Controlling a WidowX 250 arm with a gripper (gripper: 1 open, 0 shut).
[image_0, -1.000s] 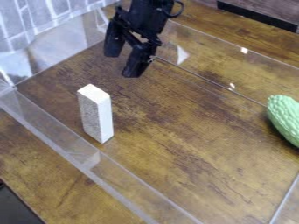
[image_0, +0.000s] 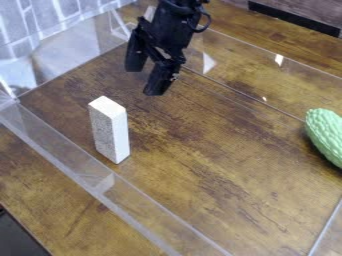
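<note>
A black robot arm reaches down from the top centre, its gripper (image_0: 150, 72) hanging over the back of the wooden surface with its fingers apart and nothing seen between them. A white upright block (image_0: 110, 130) with a speckled side stands left of centre, in front of and below the gripper. A green bumpy object (image_0: 325, 135), resembling a vegetable, lies at the right edge, partly out of view.
Clear plastic walls (image_0: 80, 178) border the wooden surface (image_0: 221, 170). The middle and front right of the surface are clear. A light tiled or padded backdrop (image_0: 34, 30) is at the upper left.
The arm and gripper have shifted a little to the right over the last second. The white block and green object have not moved.
</note>
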